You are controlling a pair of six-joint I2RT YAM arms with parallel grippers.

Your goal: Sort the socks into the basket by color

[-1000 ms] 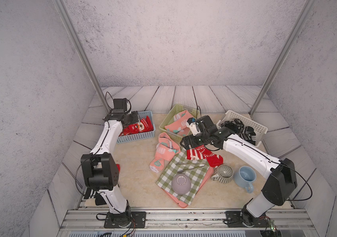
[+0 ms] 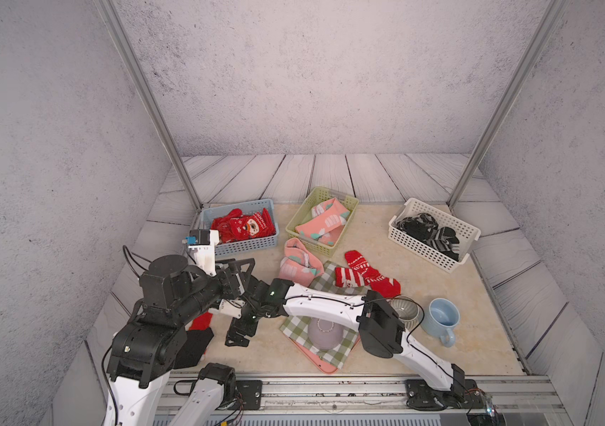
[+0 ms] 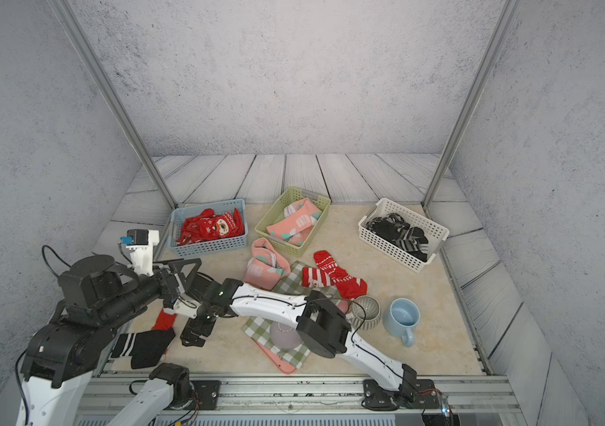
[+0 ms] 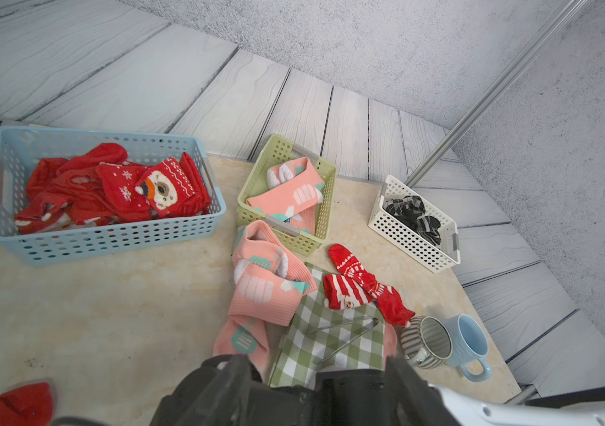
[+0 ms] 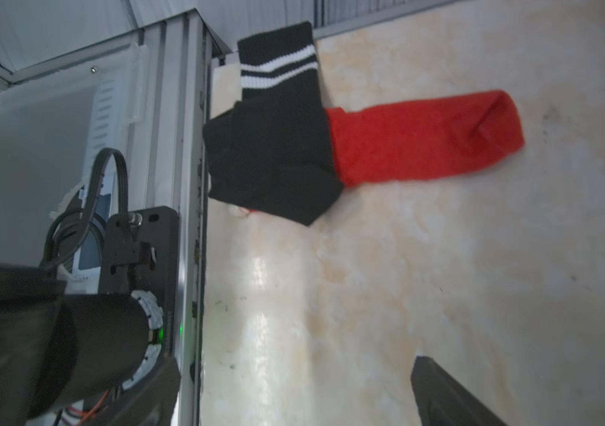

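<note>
My right gripper stands open above bare table, its blurred fingers wide apart and empty. Ahead of it in the right wrist view, a black sock with white stripes [image 5: 274, 135] lies partly over a plain red sock [image 5: 430, 138]. My left gripper [image 2: 240, 273] is open with nothing in it, close above the right arm. Pink socks [image 4: 267, 291] lie beside the green basket [image 4: 327, 213]. Red-and-white socks [image 4: 366, 284] rest near the checkered cloth. The blue basket [image 4: 114, 245] holds red socks, the green one pink, and the white basket [image 4: 412, 238] black-grey.
The right arm [image 2: 323, 305] reaches across the table, over the checkered cloth [image 2: 298, 326] and near an upturned bowl [image 2: 325, 335]. A striped cup [image 2: 406, 310] and blue mug [image 2: 442, 316] stand at right. Table between blue basket and black sock looks clear.
My right arm has swung left and toward the front, past the pink socks. My left arm has drawn back from over the blue basket toward the front, uncovering the red socks inside.
</note>
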